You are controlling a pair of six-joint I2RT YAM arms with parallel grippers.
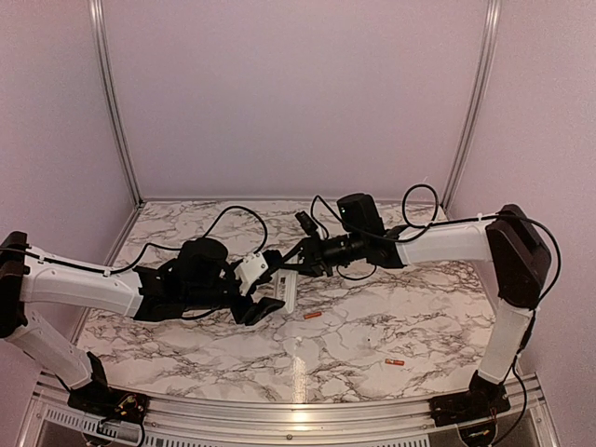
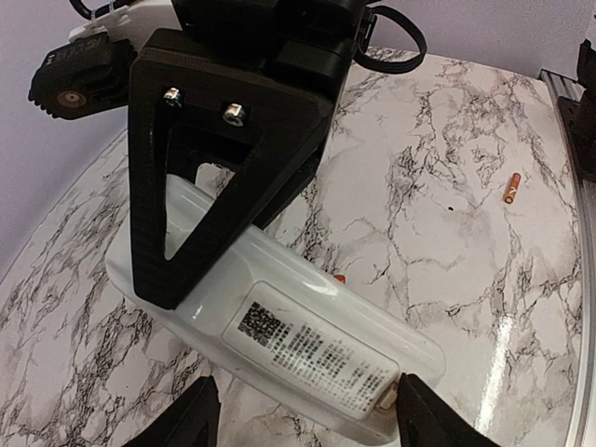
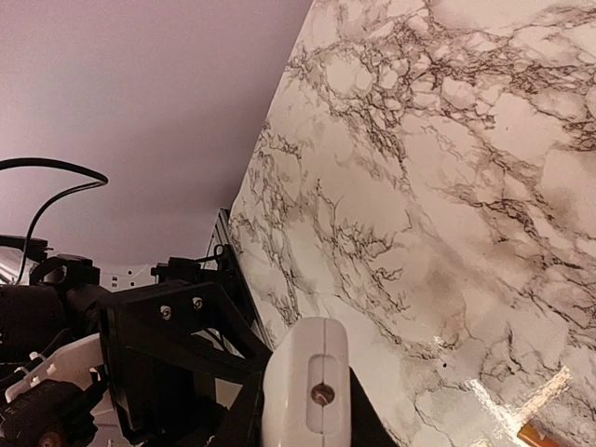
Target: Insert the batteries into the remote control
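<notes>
The white remote [image 1: 288, 293] is held above the table by my right gripper [image 1: 298, 256], shut on one end of it; in the right wrist view its end [image 3: 304, 382] fills the lower middle. My left gripper is part open at the remote's other end [image 2: 307, 345], its fingertips low in the left wrist view, one at or against that end; whether they touch is unclear. A battery [image 1: 312, 315] lies on the marble below, another [image 1: 395, 362] nearer the front right; in the left wrist view one shows at right [image 2: 512, 187].
The marble table [image 1: 428, 317] has free room around the batteries, mainly to the right and front. Walls enclose the back and sides, and a metal rail [image 1: 298, 410] runs along the front edge. Cables loop above both arms.
</notes>
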